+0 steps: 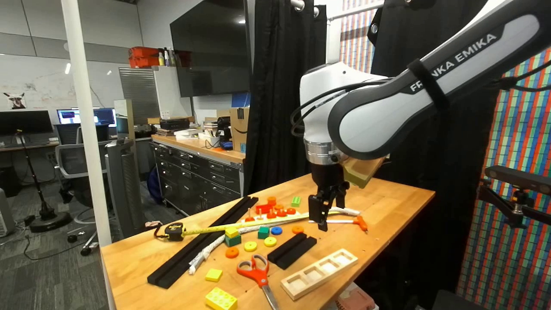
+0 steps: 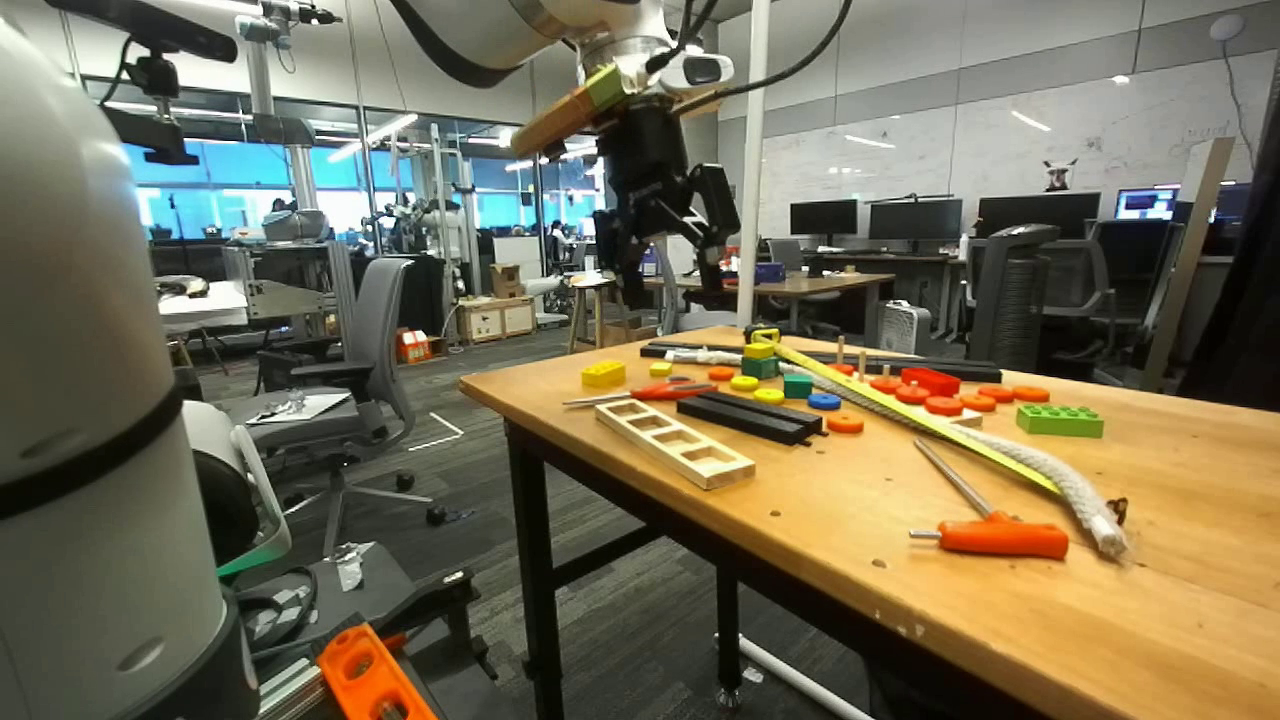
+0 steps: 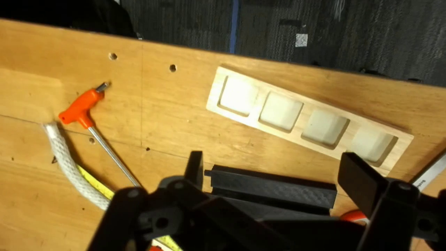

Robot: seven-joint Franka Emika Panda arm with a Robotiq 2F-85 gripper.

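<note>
My gripper stands open, nothing between its fingers. It hangs well above the table, as exterior view 2 shows. Below it in the wrist view lies a short black grooved block (image 3: 271,186), partly hidden by the gripper's body. Beyond that block is a pale wooden tray (image 3: 261,100) with a row of square, empty compartments. An orange-handled hex driver (image 3: 81,108) rests at the left, close to the end of a white braided sleeve (image 3: 75,171). Orange-handled scissors (image 1: 256,272) lie on the near side of the table in exterior view 1.
A tape measure (image 1: 175,231) has its yellow blade stretched across the table and a long black rail (image 1: 191,253). Several coloured rings, pegs and blocks crowd the middle, including a green brick (image 2: 1059,420) and a yellow brick (image 1: 221,299). Bare wood surrounds the hex driver.
</note>
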